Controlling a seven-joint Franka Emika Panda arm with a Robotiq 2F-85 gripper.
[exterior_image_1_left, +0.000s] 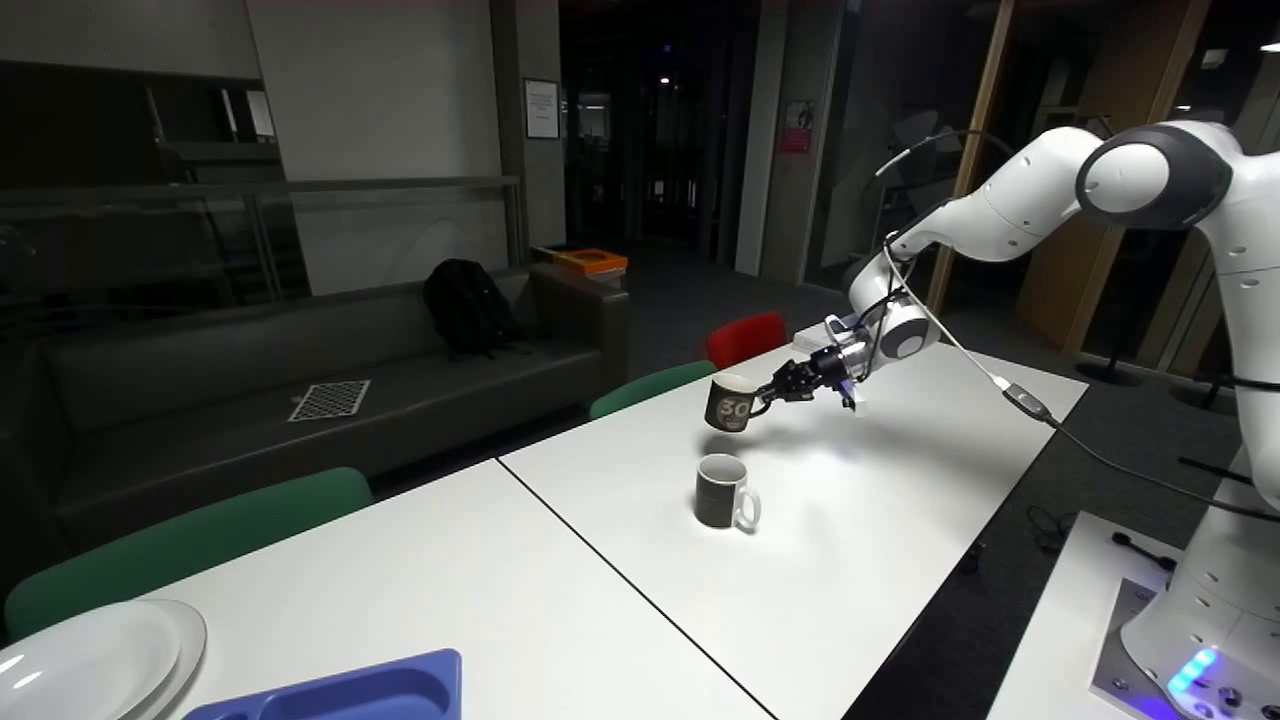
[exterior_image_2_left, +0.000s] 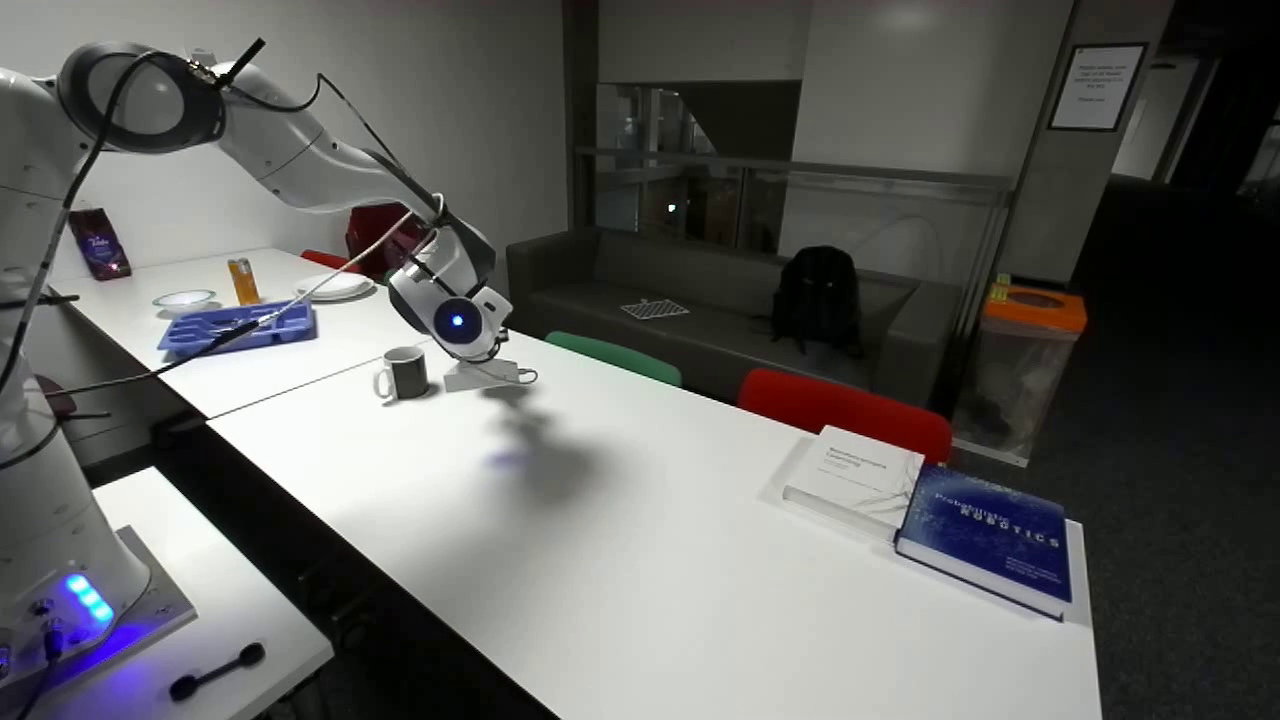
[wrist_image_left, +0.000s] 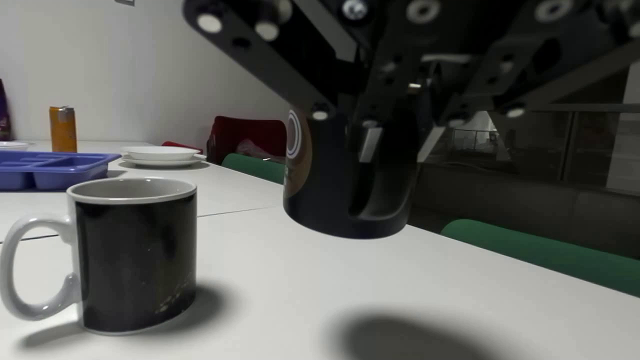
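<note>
A dark mug with a "30" print (exterior_image_1_left: 729, 403) hangs above the table, and my gripper (exterior_image_1_left: 768, 397) is shut on its handle. In the wrist view this dark mug (wrist_image_left: 324, 174) is roughly upright, clear of the table, with its shadow below; the fingers hide its upper part. A second mug, black outside with a white rim and handle (wrist_image_left: 138, 258), stands upright on the table to the left in that view. The black-and-white mug (exterior_image_2_left: 404, 373) also shows in exterior view 2, where the arm hides the gripper and the held mug.
A blue tray (exterior_image_2_left: 300, 328), white plates (wrist_image_left: 159, 157) and an orange can (wrist_image_left: 63, 129) occupy the other table section. Two books (exterior_image_2_left: 986, 535) lie at the opposite end. Wide bare tabletop (exterior_image_2_left: 672, 552) stretches between the arm and the books. Chairs line the far edge.
</note>
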